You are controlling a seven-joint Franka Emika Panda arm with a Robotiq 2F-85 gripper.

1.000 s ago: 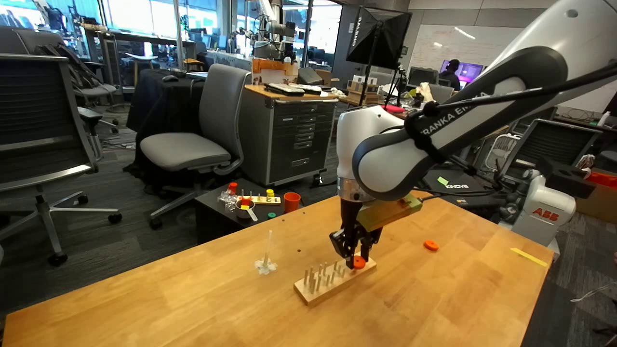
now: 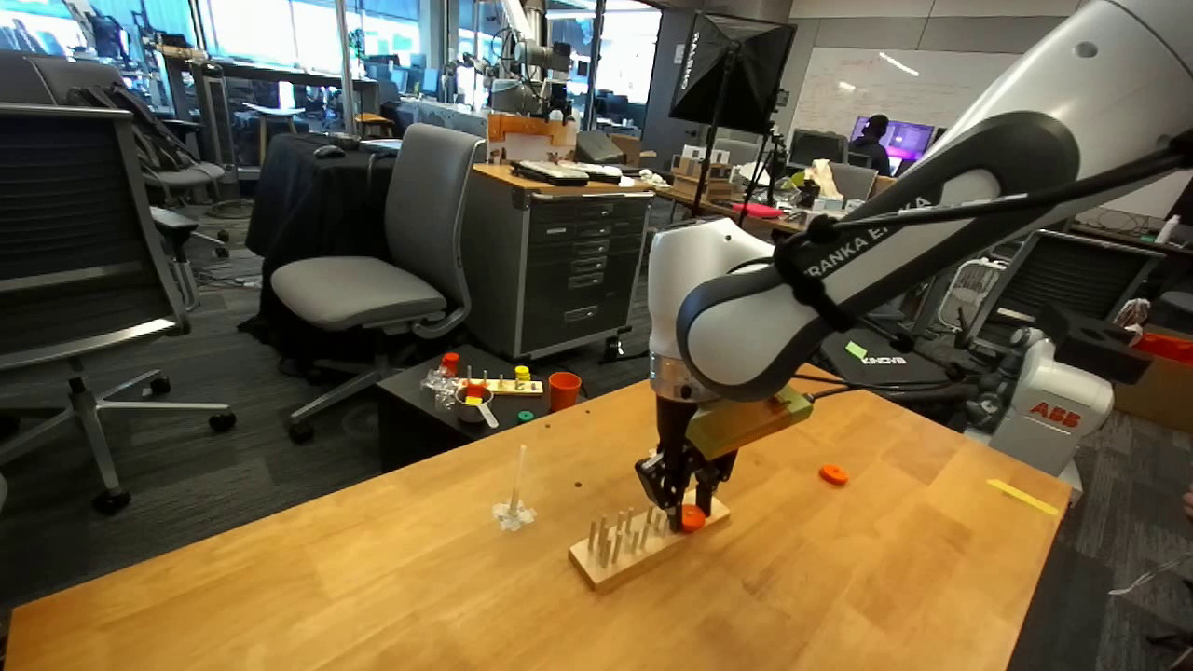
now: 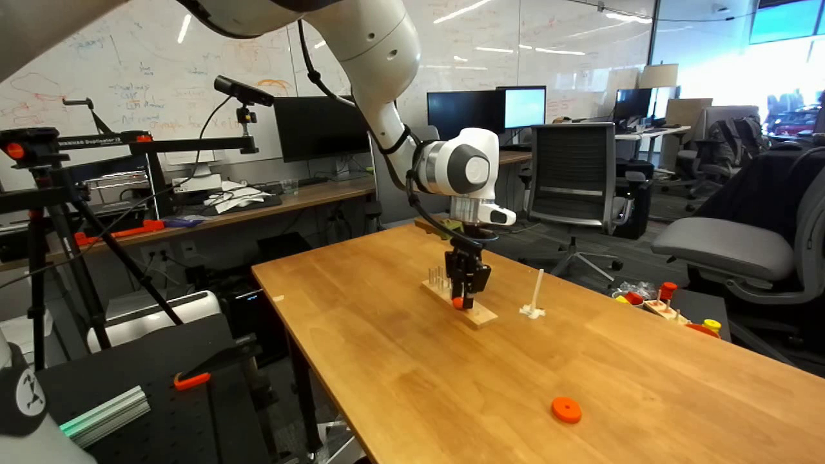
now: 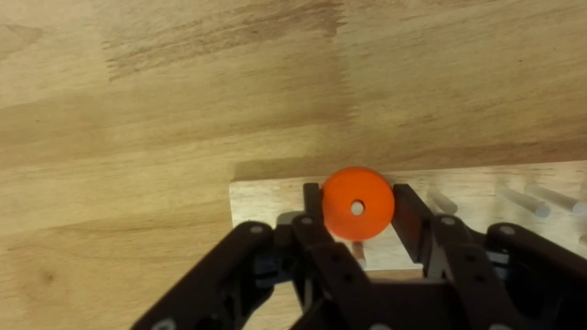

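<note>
An orange disc (image 4: pixel 352 222) with a hole through its middle sits between the fingertips of my gripper, which is shut on it from both sides. Below it is the wooden peg board (image 4: pixel 258 198), near the end with few pegs. Something pale shows in the disc's hole; whether it is a peg tip or bare wood I cannot tell. Part of a peg (image 4: pixel 358 254) sticks out past the disc's edge. In exterior view 1 the disc (image 2: pixel 693 518) is low, close over the board (image 2: pixel 604 572). A second orange disc (image 2: pixel 833 475) lies flat on the table.
Several thin pegs (image 2: pixel 607 542) stand on the board's other half. A lone upright rod (image 2: pixel 517 481) on a lumpy white base stands apart on the table. A side table beyond the edge holds an orange cup (image 2: pixel 564 390) and small parts. Much of the tabletop (image 2: pixel 391 593) is clear.
My gripper has come down slightly with the orange disc, which is now lower against the board. The board, the rod and the loose disc look unmoved.
</note>
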